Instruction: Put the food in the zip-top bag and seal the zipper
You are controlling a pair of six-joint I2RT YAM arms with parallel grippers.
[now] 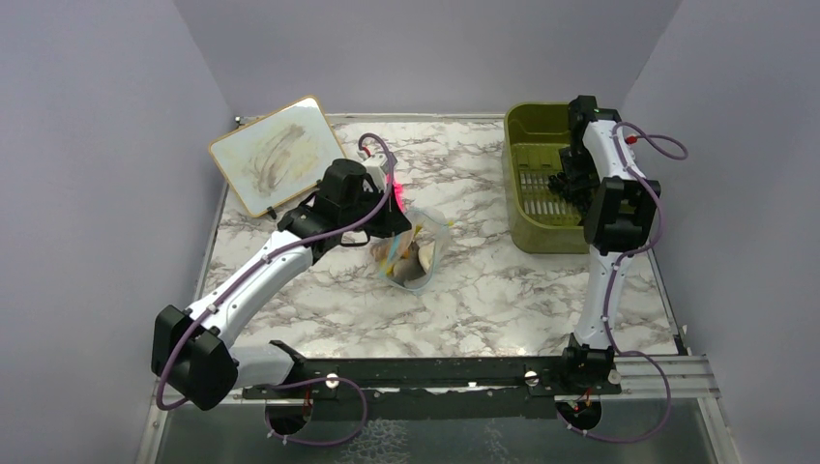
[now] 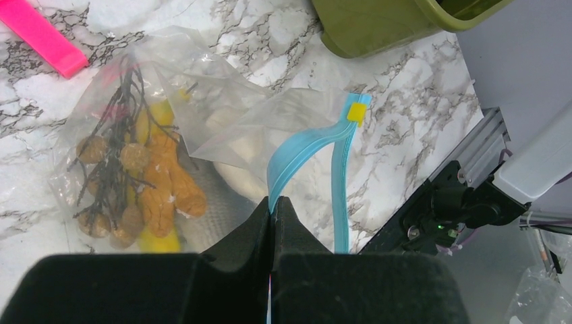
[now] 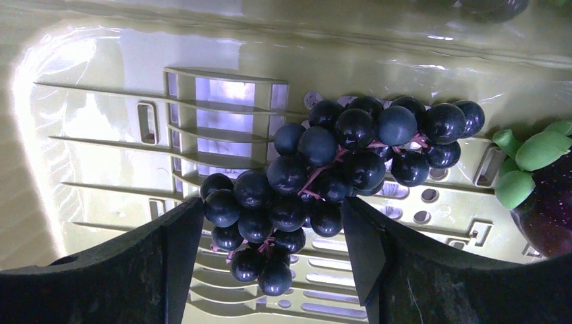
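Observation:
The clear zip bag point(image 2: 222, 115) lies on the marble table with its blue zipper edge point(image 2: 340, 196) and yellow slider point(image 2: 357, 113). Food is inside it: orange ginger-like pieces point(image 2: 165, 182), round brown bits on dark twigs, something yellow and something pale. My left gripper is shut on the blue zipper edge, whose strip runs down between the fingertips. In the right wrist view, dark grapes point(image 3: 287, 175) lie in the green basket point(image 1: 519, 232). My right gripper reaches down there, its fingers apart on either side of part of the bunch.
A dark purple fruit with green leaves point(image 3: 546, 196) is right of the grapes in the basket. A pink strip point(image 2: 47, 37) lies behind the bag. The whiteboard point(image 1: 278, 155) stands at back left. Bare table lies between bag and basket.

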